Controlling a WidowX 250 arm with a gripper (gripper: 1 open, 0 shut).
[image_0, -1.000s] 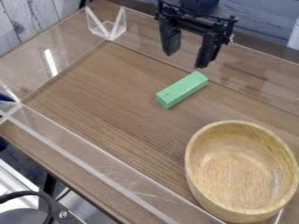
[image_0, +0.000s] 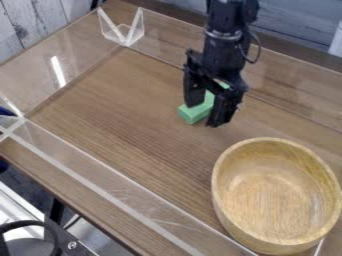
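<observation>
My black gripper (image_0: 210, 97) hangs from the top centre over the middle of the wooden table (image_0: 107, 130). It stands open, its dark fingers on either side of a green block (image_0: 198, 113), which lies on the table and is partly hidden behind them. I cannot tell whether the fingers touch it.
A large round wooden bowl (image_0: 271, 194) fills the lower right. A clear wire-like holder (image_0: 122, 28) stands at the upper left. The left and middle of the table are otherwise clear, with dark cables at the lower left corner.
The gripper has come down and forward from the top of the view to over the green block, which lies about where it was.
</observation>
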